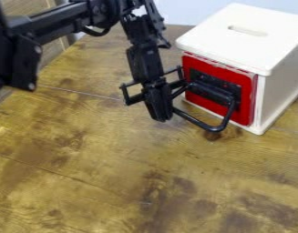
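A white box (242,41) with a red front panel (239,79) stands at the upper right. A black door or frame with a curved handle (213,126) sticks out low from the red front. My black gripper (159,111) points down just left of the box, its tip beside the handle's near end. It looks shut; whether anything lies between its fingers is hard to tell.
The wooden table (78,173) is clear in the foreground and to the left. A thin line, perhaps a cable, runs across the left side toward the arm.
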